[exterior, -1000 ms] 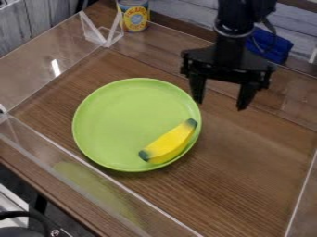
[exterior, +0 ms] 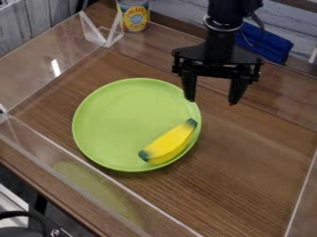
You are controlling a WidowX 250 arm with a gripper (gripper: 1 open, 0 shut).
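My black gripper (exterior: pixel 213 87) hangs in the upper middle, its two fingers open and apart, with nothing seen between them. It is above and to the right of a green plate (exterior: pixel 117 115). On the plate's lower right part lies a yellow banana (exterior: pixel 169 141).
A can (exterior: pixel 132 15) stands at the back left, beside a clear plastic object. A blue object (exterior: pixel 265 43) is at the back right, partly behind the arm. Wooden table (exterior: pixel 235 171) is bare on the right. A clear panel runs along the left.
The gripper has shifted slightly to the left and up in the view over the last second. The plate and banana are unchanged.
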